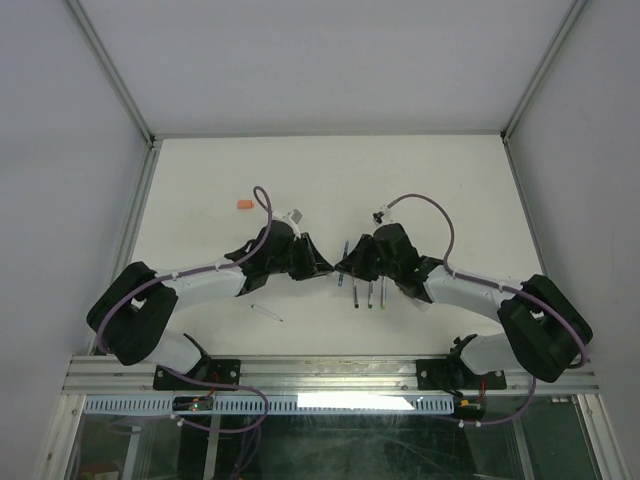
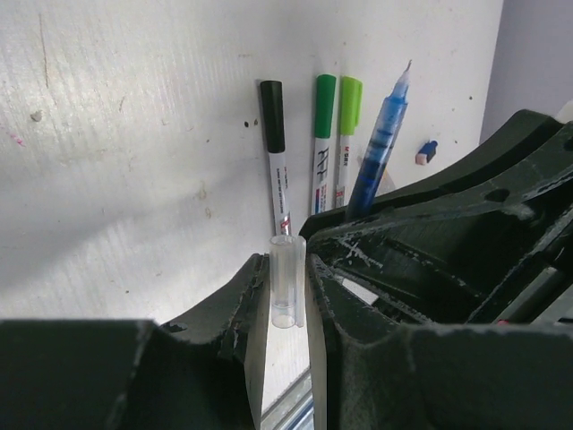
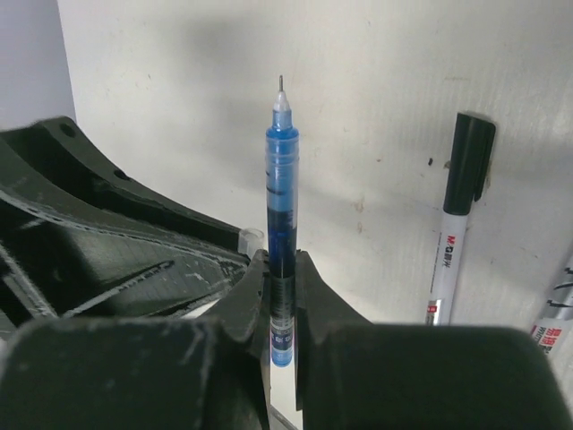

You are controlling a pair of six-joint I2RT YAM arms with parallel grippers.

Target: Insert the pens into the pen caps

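Observation:
In the left wrist view a clear pen cap (image 2: pixel 286 282) is pinched upright by my left gripper, which is shut on it. My right gripper is shut on a blue pen (image 3: pixel 282 179), its bare metal tip pointing away from the palm. Through the right wrist view, the cap's end (image 3: pixel 251 240) shows just left of the pen, apart from the pen's tip. Both grippers meet side by side near the middle of the table in the top view. The right fingers cover part of the pen's barrel.
A black-capped marker (image 2: pixel 272 134), a dark green one (image 2: pixel 324 107) and a light green one (image 2: pixel 349 107) lie on the white table beneath the right gripper. A thin clear stick (image 1: pixel 266 312) and an orange block (image 1: pixel 245 204) lie left. The back of the table is bare.

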